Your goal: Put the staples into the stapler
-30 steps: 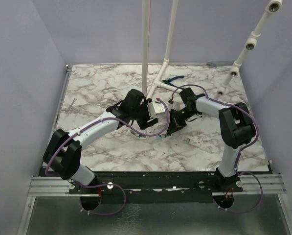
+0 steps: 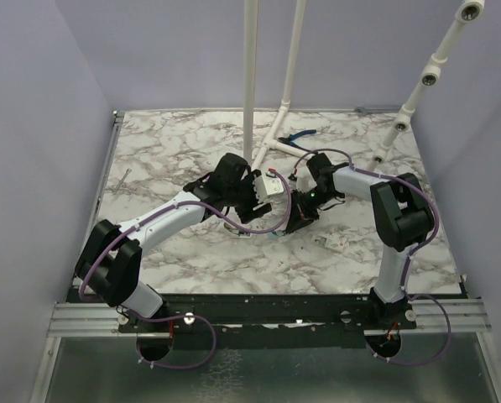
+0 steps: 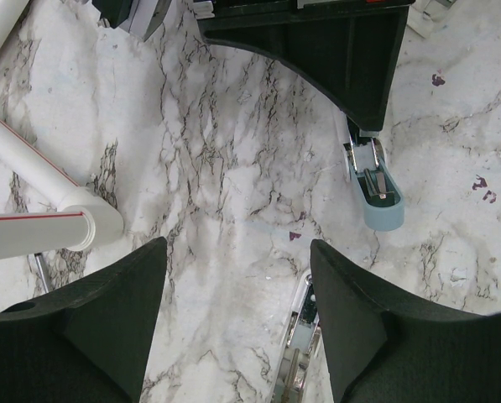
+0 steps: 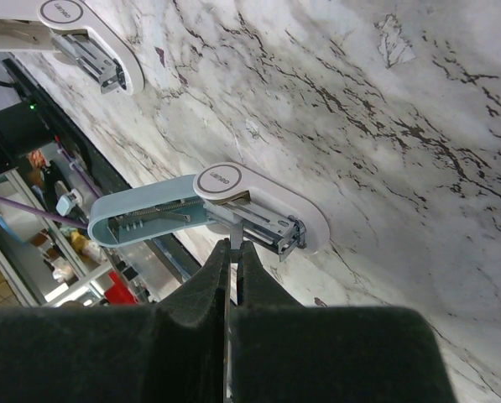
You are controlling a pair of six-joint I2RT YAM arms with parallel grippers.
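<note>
In the right wrist view, an opened stapler with a white base and a light-blue cover lies on the marble table. My right gripper is shut, its tips down at the metal magazine. A small grey piece shows right at the tips; whether it is gripped or part of the stapler, I cannot tell. The left wrist view has the same stapler's blue end below the right gripper's black body. My left gripper stands open and empty, above the table. No separate staple strip can be made out.
A second stapler lies beyond the left gripper's right finger, partly hidden by it. Blue-handled pliers are at the back, near white pipes. Pale scraps lie right of the stapler. The table's front and left areas are clear.
The right arm has shifted slightly, its elbow a little to the left and its gripper a touch lower in the top view. My left arm has kept still.
</note>
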